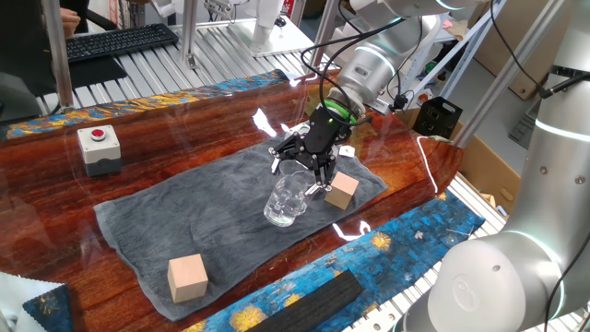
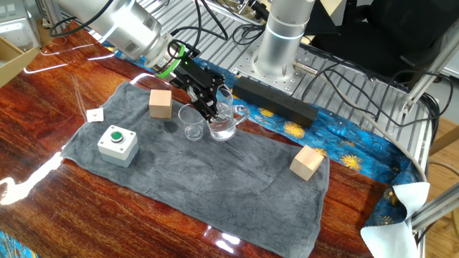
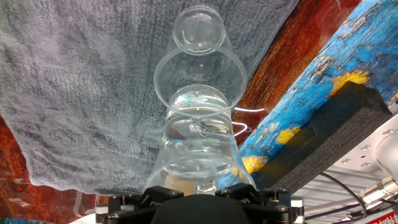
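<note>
A clear tapered cup (image 2: 192, 123) and a clear glass mug with a handle (image 2: 224, 127) stand close together on the grey towel. At their upper ends is my gripper (image 1: 297, 177), reaching down from the back of the table. In the wrist view the black fingers (image 3: 158, 196) lie apart along the bottom edge, with one clear vessel (image 3: 198, 140) between and beyond them. A second clear vessel (image 3: 200, 68) shows farther out, overlapping it. Transparent walls overlap in every view, so contact between fingers and glass cannot be made out.
One wooden cube (image 1: 341, 190) sits right beside the gripper; another cube (image 1: 188, 278) is at the towel's far end. A green-button box (image 2: 118, 146) stands at the towel's edge, a red-button box (image 1: 100, 149) off it. The towel's middle (image 2: 229, 179) is bare.
</note>
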